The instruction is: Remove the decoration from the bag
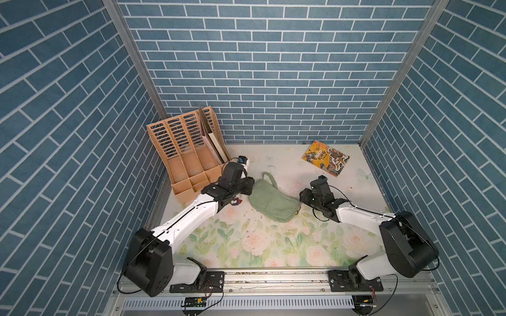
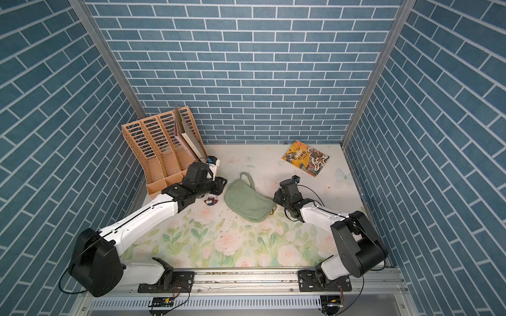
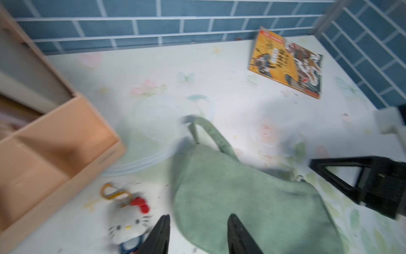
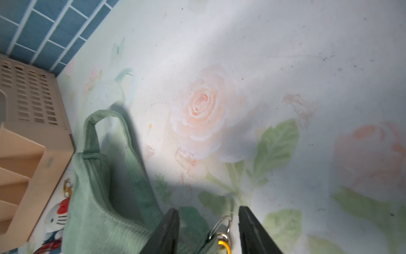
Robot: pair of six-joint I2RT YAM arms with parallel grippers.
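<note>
A green cloth bag (image 1: 274,202) lies mid-table with its strap (image 3: 217,135) toward the back. A metal ring with a yellow clasp (image 4: 224,241) is at its right end, between and below the fingertips of my open right gripper. A Hello Kitty charm (image 3: 129,224) with a yellow clasp lies apart, left of the bag. My left gripper hangs above the bag's left part, partly open, nothing seen between its fingers.
A tan wooden organizer (image 1: 184,168) with flat boards stands at back left, close by the left gripper. An orange booklet (image 1: 324,157) lies at back right. The front of the table is clear.
</note>
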